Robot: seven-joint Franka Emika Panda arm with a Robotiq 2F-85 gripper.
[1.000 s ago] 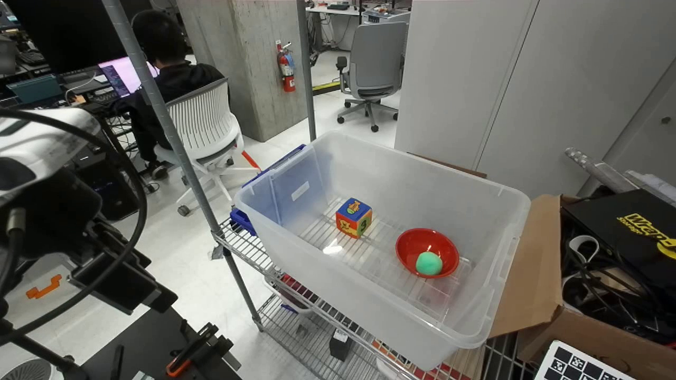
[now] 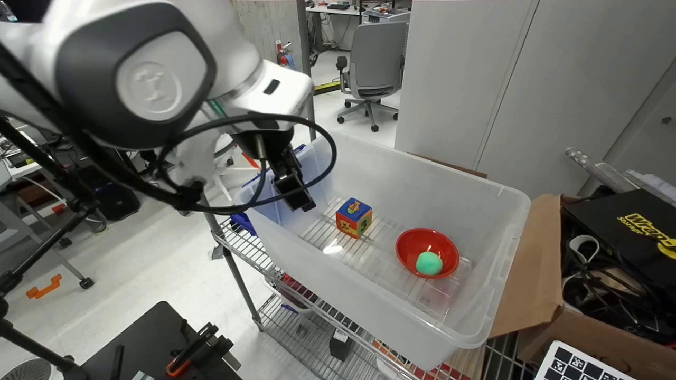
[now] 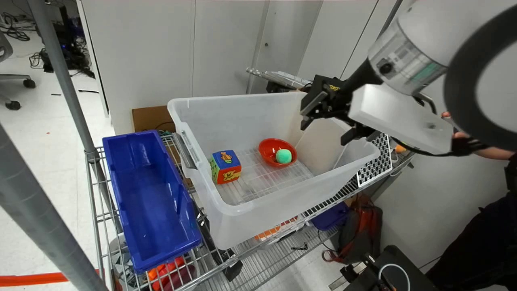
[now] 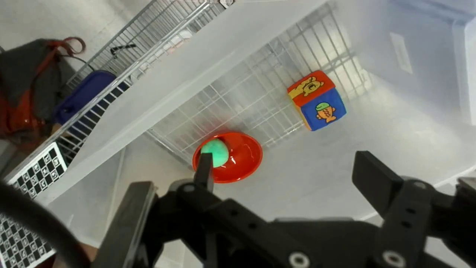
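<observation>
Inside a clear plastic bin (image 2: 380, 285), a red bowl (image 2: 412, 244) rests on the bottom with a green ball (image 2: 429, 263) in it. A soft picture cube (image 2: 354, 218), blue on top with red and yellow sides, sits apart from the bowl in the same bin. Overhead, my gripper is open and empty, its fingers (image 4: 377, 183) wide apart. The wrist view shows the bowl (image 4: 245, 156) beyond the left finger, whose tip overlaps the ball (image 4: 216, 152) in the picture. Farther off, the cube (image 4: 323, 107) appears toward the upper right.
The bin's tall walls surround the objects. A blue tray (image 3: 155, 213) stands beside it on the wire shelf (image 3: 261, 262). An open cardboard box (image 2: 551, 304) with cables adjoins the other end. Bare bin floor separates cube and bowl.
My arm has swung in from the far left of exterior view 1, bringing the gripper over the bin. The cube, bowl and ball have stayed put.
</observation>
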